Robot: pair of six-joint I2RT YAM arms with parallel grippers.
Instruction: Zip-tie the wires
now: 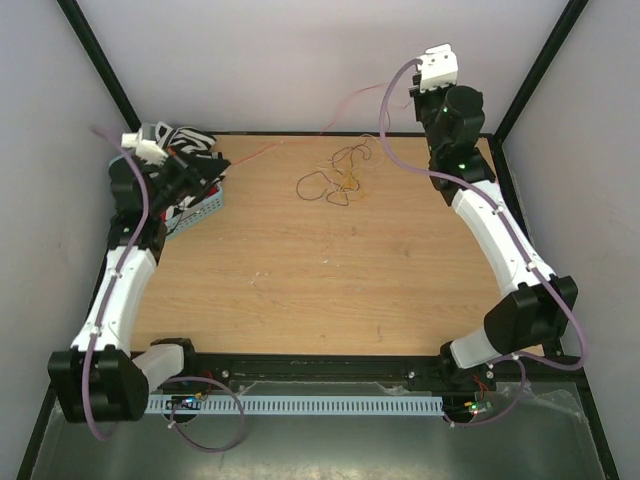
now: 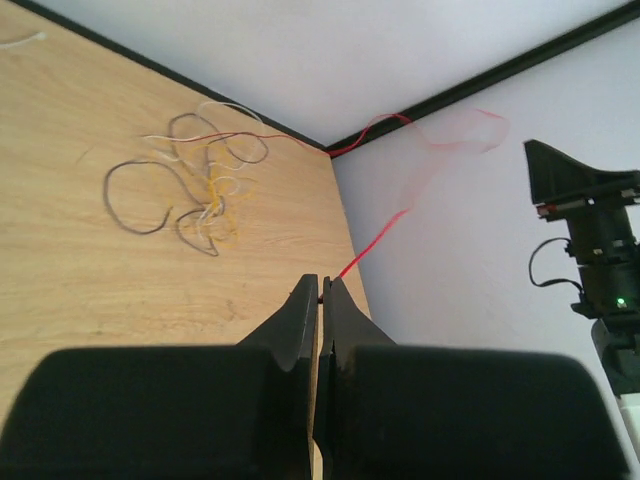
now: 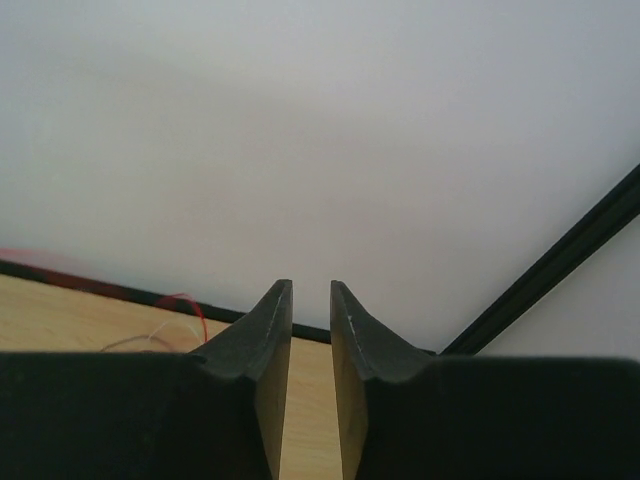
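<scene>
On the far part of the table lies a loose tangle of thin wires [image 1: 342, 184], grey, yellow and white. In the left wrist view, my left gripper is shut with the end of a red wire [image 2: 376, 238] between its tips. That wire is blurred and loops through the air back to the tangle. My right gripper is raised near the back wall, partly open, nothing between its fingers. Below it, in the right wrist view, a piece of red wire curves over the table edge. A white zip tie lies on the table at the upper left edge of the left wrist view.
At the left, a light blue basket [image 1: 200, 210] with dark and patterned items stands partly beneath my left arm. The near and middle table [image 1: 320, 280] is bare apart from tiny white scraps. A white wall and dark edge rail close off the back.
</scene>
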